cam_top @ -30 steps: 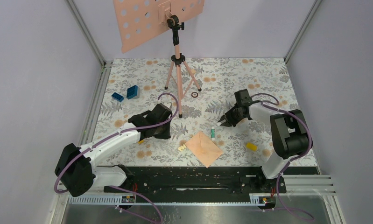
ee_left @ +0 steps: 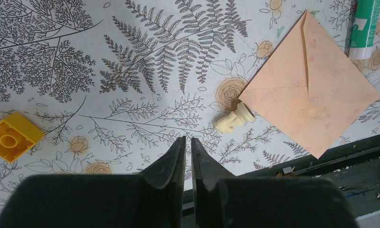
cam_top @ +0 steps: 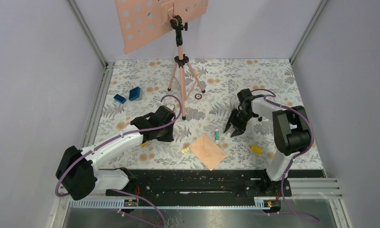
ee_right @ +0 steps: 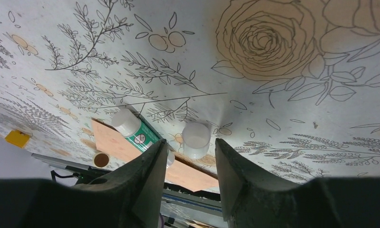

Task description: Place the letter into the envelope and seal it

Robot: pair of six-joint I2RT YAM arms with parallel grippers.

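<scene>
A peach envelope (cam_top: 208, 151) lies flat near the front middle, its flap side showing in the left wrist view (ee_left: 321, 90). A green glue stick (cam_top: 217, 136) lies beside it. My right gripper is over a small translucent cylinder (ee_right: 196, 140), its fingers open on either side, near the glue stick (ee_right: 138, 133). My left gripper hangs left of the envelope, fingertips close together with a narrow gap and nothing visible between them. A cream stamp-like figure (ee_left: 233, 118) sits at the envelope's corner. I see no separate letter clearly.
Yellow blocks (ee_left: 14, 135) (cam_top: 256, 149) lie left and right. Blue containers (cam_top: 135, 93) stand back left. A pink tripod stand (cam_top: 181, 80) and a dark ring (cam_top: 198, 96) are at the back. The table's front edge is just below the envelope.
My right gripper's fingertips have shifted toward the front, and its fingers look wider apart around the small cylinder. The left arm and the objects look unchanged.
</scene>
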